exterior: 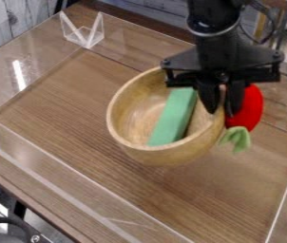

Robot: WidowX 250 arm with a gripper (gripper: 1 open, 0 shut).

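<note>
My gripper (220, 95), black, is shut on the right rim of a tan bowl (136, 114), which hangs tilted over the wooden table (57, 114). A green oblong block (172, 121) lies inside the bowl. Just right of the bowl, under the gripper, is a red object with a pale green top (245, 114), like a strawberry; whether the fingers also touch it is hidden.
A clear V-shaped stand (83, 28) sits at the back left. The left and front parts of the tabletop are clear. Black cables lie at the lower left edge.
</note>
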